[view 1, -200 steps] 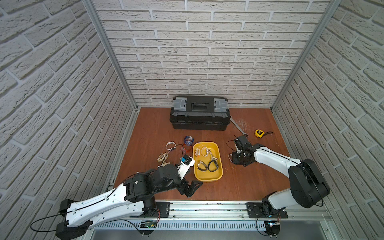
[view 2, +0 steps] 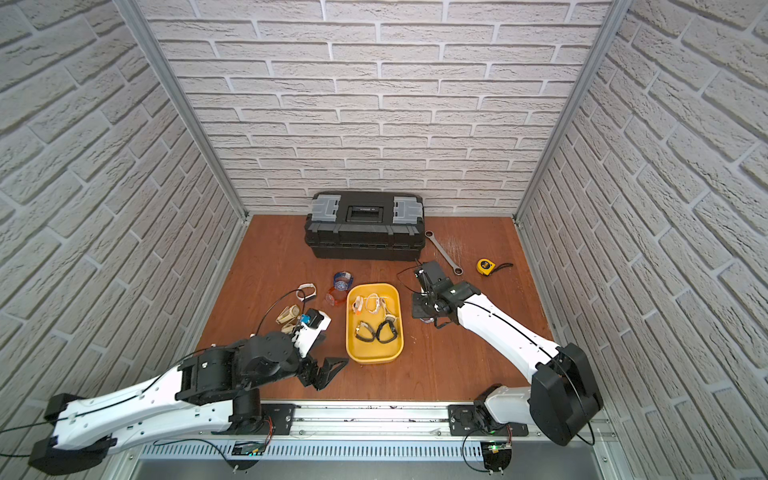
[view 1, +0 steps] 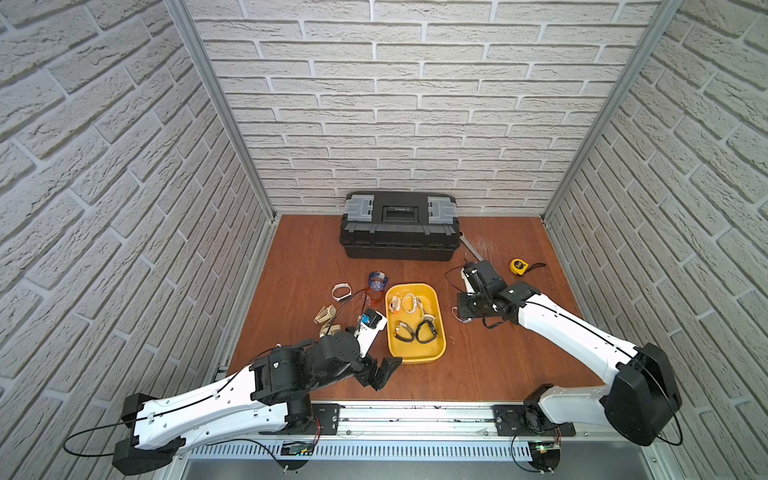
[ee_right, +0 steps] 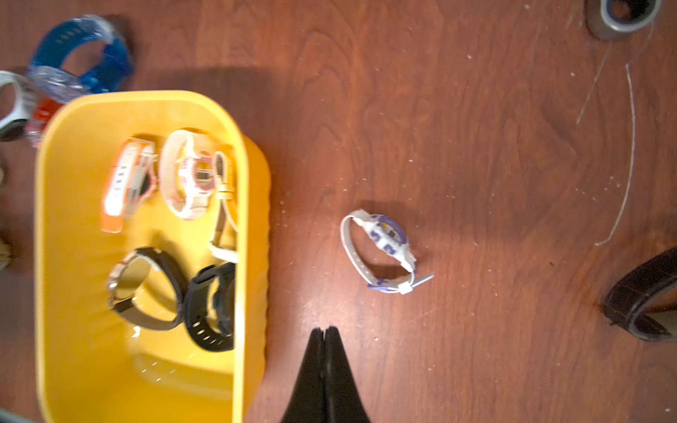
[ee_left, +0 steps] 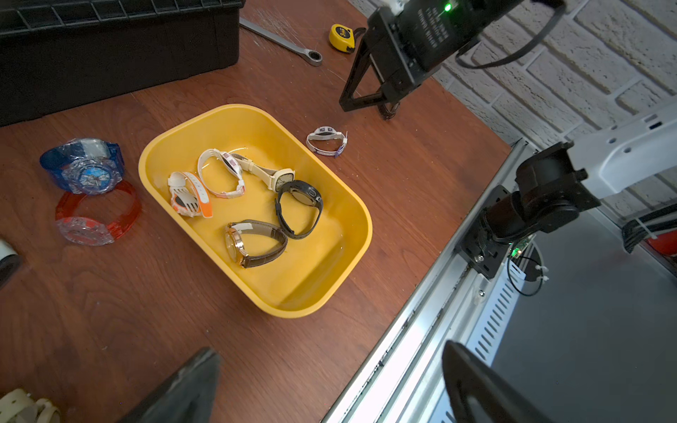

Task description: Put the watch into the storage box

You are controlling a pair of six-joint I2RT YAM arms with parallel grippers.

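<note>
The yellow storage box (ee_right: 148,366) holds several watches. Beside it, to the right, a white-and-purple watch lies on the wood, also visible in the left wrist view (ee_left: 325,141). My right gripper hovers above the table near that watch, shut, with nothing seen between its fingers. My left gripper stands open over the front of the table, left of the box. A blue watch (ee_left: 83,165) and a red watch (ee_left: 95,218) lie left of the box.
A black toolbox (view 1: 397,228) stands at the back. A wrench (ee_left: 282,38) and yellow tape measure (ee_left: 342,36) lie at the back right. More watches lie on the left. The front right of the table is fairly clear.
My right arm has risen and shifted slightly, its gripper lifting off the area of the white-and-purple watch. My left arm is almost unchanged.
</note>
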